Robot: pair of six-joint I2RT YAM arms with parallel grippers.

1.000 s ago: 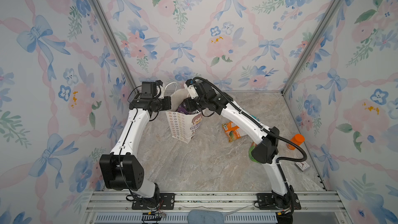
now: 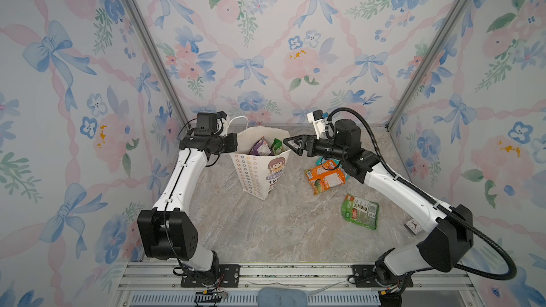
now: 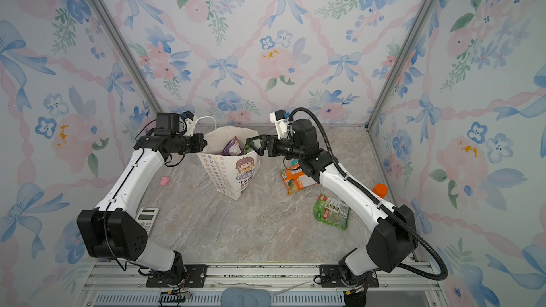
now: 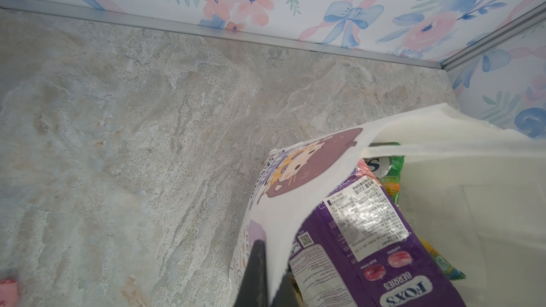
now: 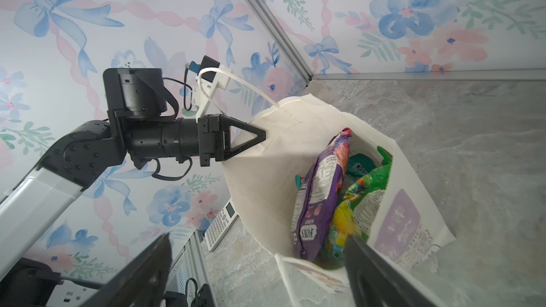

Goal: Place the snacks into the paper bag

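Observation:
The white paper bag [image 2: 257, 173] stands on the table, mouth up, with a cartoon girl on its front. Inside it are a purple snack packet [image 5: 322, 204] and a green one [image 5: 369, 184]. My left gripper is shut on the bag's rim, whose edge runs between its fingers. At the bag's right rim, my right gripper [image 2: 297, 144] is open, holding nothing; its blurred fingers [image 5: 372, 275] are wide apart. On the table lie an orange snack packet [image 2: 326, 178], a green packet [image 2: 360, 211] nearer the front, and a partly hidden teal packet behind the orange one.
A calculator [image 3: 146, 217] and a small pink object [image 3: 165, 181] lie at left. An orange-capped container [image 3: 380, 191] is partly behind the right arm. A small box [image 2: 414, 226] sits at the right edge. The front-middle table is clear.
My right gripper has withdrawn from over the bag's mouth to its right rim, and the purple packet shows more clearly. The bag has shifted slightly right. The left arm barely moved.

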